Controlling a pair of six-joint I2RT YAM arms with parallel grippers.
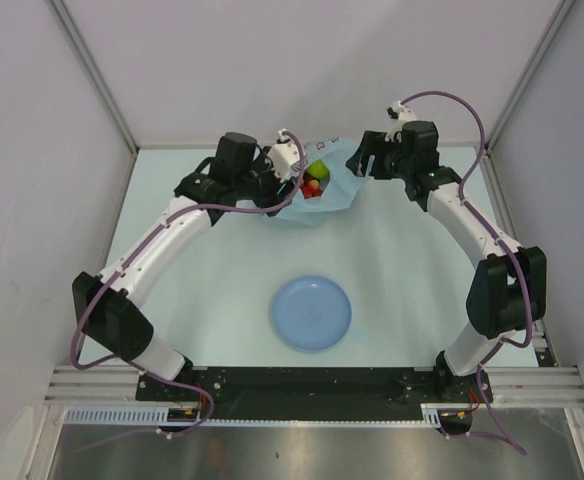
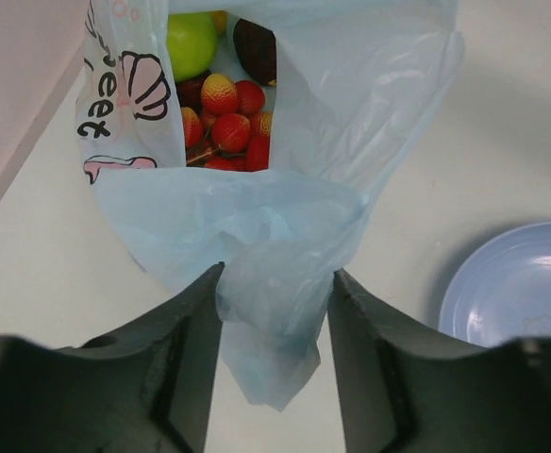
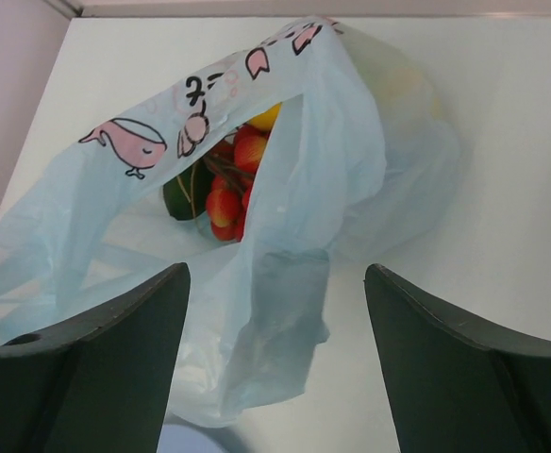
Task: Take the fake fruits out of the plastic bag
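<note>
The pale blue plastic bag [image 1: 341, 187] sits at the back of the table, its mouth open upward. Inside show a green fruit [image 2: 191, 44], red fruits [image 2: 231, 132] and a dark green fruit [image 3: 188, 191]. My left gripper is at the bag's left rim; its fingers are partly closed, with the plastic bunched between them and against both tips. Whether they are fully closed on it is unclear. At the right rim, my right gripper is open, a fold of plastic between its spread fingers.
A round blue plate [image 1: 311, 313] sits empty in the front middle of the table [image 1: 212, 300]. Bare surface surrounds it on both sides. White walls stand close behind the bag and to either side.
</note>
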